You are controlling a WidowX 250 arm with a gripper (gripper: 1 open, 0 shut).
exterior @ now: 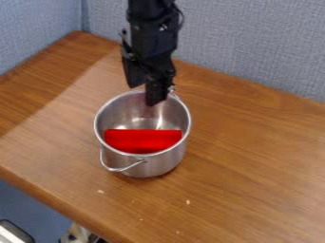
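Observation:
A steel pot (168, 156) with wire handles stands on the wooden table, and a red block (143, 140) lies inside it. My black gripper (146, 95) is over the back rim of the pot, above and behind the red block. Its fingertips are dark and small in the view, so I cannot tell how far apart they are or whether anything is between them.
The wooden table (248, 180) has bare room to the right and left of the pot. Grey padded walls rise behind it, and the table's edge runs along the lower left.

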